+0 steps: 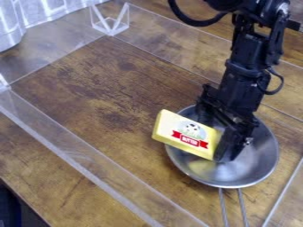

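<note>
A yellow butter box (178, 131) with a red label leans at a tilt in the left part of a metal bowl or pan (246, 174) on the right side of the view. My black gripper (222, 129) reaches down into the bowl at the box's upper right end, close against it. Its fingers are dark and partly hidden, so I cannot tell whether they grip the box.
A wooden table surface (89, 97) fills the left and middle, mostly clear. Clear plastic edges run along the left, and a small transparent holder (109, 19) stands at the back left.
</note>
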